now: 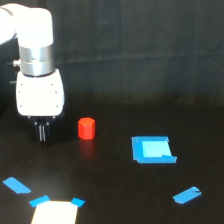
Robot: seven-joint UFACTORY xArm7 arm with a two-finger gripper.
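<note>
A small red block (87, 128) sits on the dark table, left of the middle. To its left, my gripper (43, 132) hangs pointing down from the white arm, clear of the block. Its two dark fingers are close together and look shut, and nothing shows between them. Against the dark table the fingertips are hard to make out, and whether they touch the surface is unclear.
A pale blue square (155, 149) framed in blue tape (138, 151) lies right of the middle. A bright pale square (55, 213) is at the front left edge. Further tape strips (187, 195) lie about. The table between the block and the pale blue square is clear.
</note>
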